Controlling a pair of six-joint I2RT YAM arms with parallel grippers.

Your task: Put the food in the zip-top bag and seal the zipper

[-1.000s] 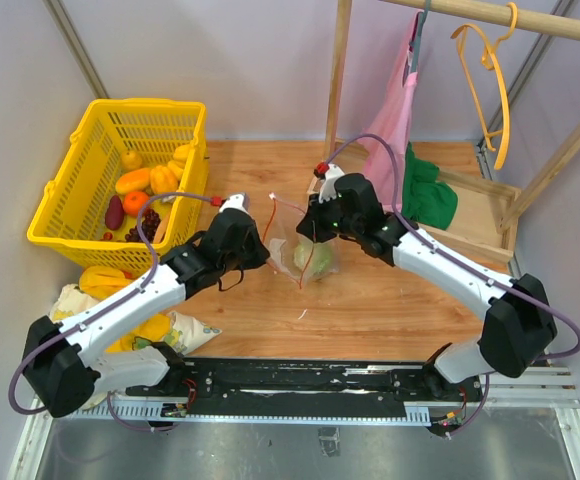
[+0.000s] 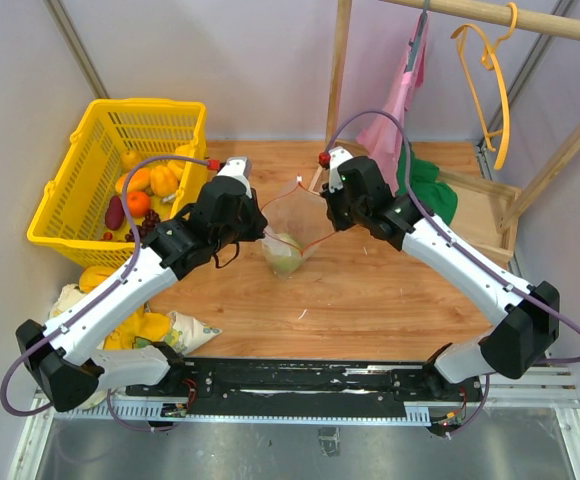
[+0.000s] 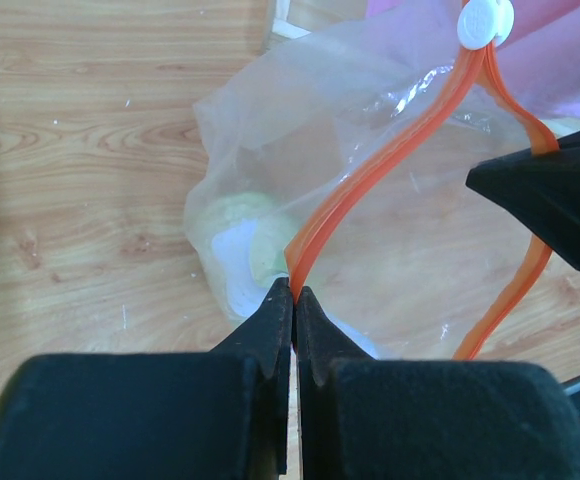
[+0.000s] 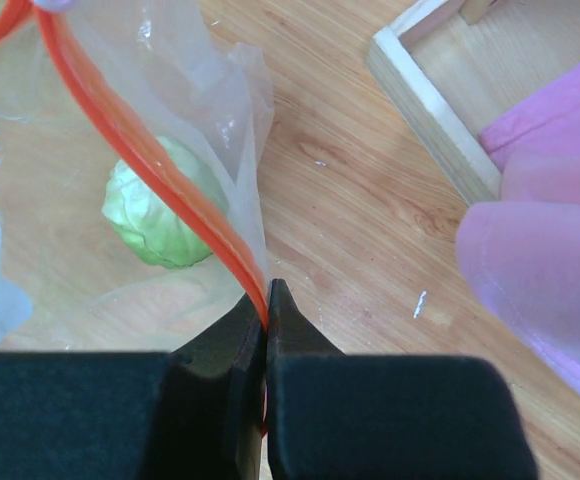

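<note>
A clear zip bag [image 2: 300, 215] with an orange zipper hangs open between my grippers over the wooden table, a pale green cabbage [image 4: 160, 200] low inside it, also visible as a round shape [image 2: 282, 258] from above. My left gripper is shut on one orange zipper edge. My right gripper is shut on the opposite edge. A white slider [image 3: 478, 20] sits at the end of the zipper in the left wrist view.
A yellow basket [image 2: 55, 225] of produce stands at the left, with yellow cloths and a bag below it. A wooden rack with pink cloth [image 2: 395, 130], green cloth [image 2: 430, 190] and orange hangers stands at the right. The front middle table is clear.
Over the last second both arms shifted and spread the bag wider; the right gripper moved right. The cabbage has moved left.
</note>
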